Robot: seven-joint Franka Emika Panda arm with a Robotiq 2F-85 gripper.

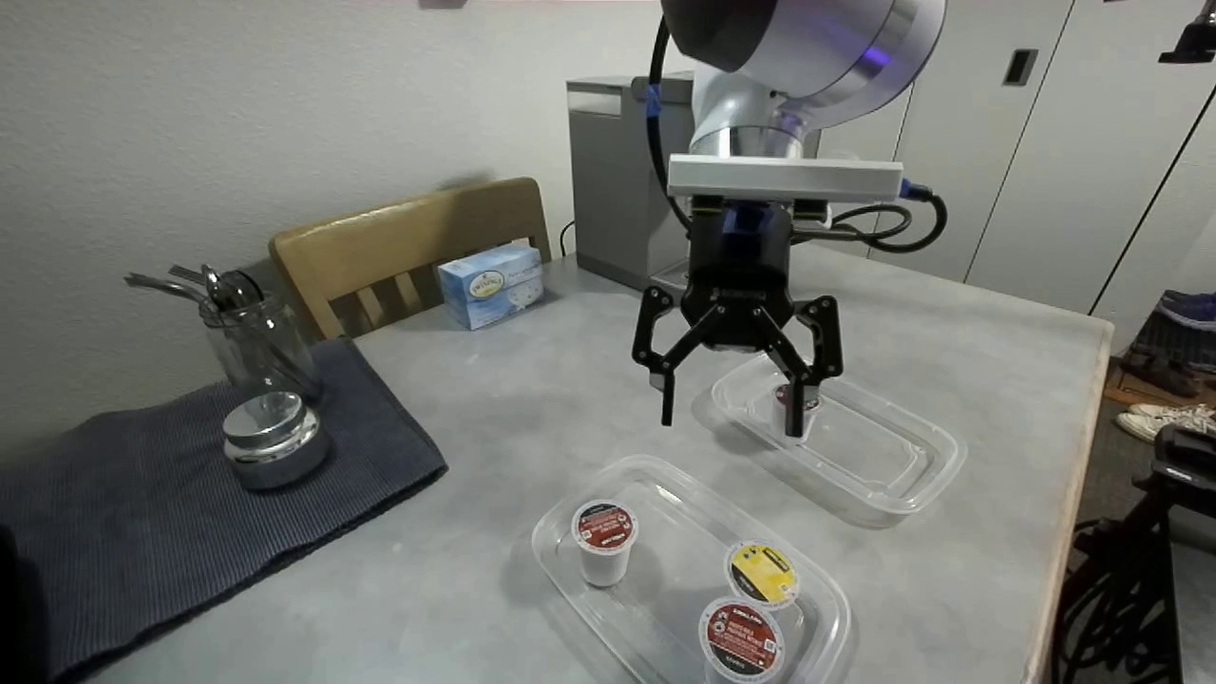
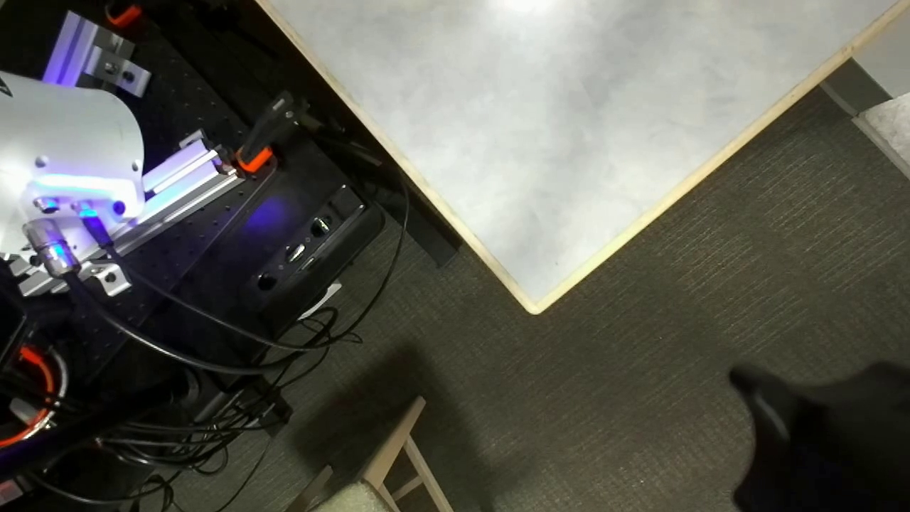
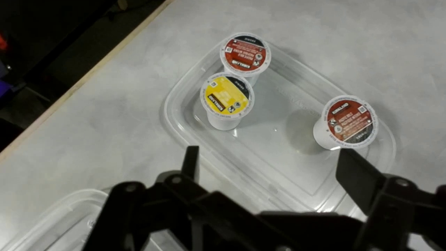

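Note:
My gripper (image 1: 731, 424) hangs open above the table, with nothing between its fingers. Below it, in exterior view 1, the front clear plastic tray (image 1: 647, 469) holds a red-lidded pod (image 1: 604, 531) at its left end. A yellow-lidded pod (image 1: 763, 574) and another red-lidded pod (image 1: 741, 640) stand close together at its right end. The back clear tray (image 1: 929, 484) contains one red-lidded pod, partly covered by a finger. From the wrist view, a lone red pod (image 3: 350, 121) is at the right, near one fingertip, while the yellow pod (image 3: 227, 97) sits farther left.
A grey coffee machine (image 1: 621, 182) and a blue tea box (image 1: 491, 284) stand at the back. On the dark cloth (image 1: 137, 502) at left are a silver-lidded jar (image 1: 274, 440) and a glass of spoons (image 1: 256, 342). The table between cloth and trays is clear.

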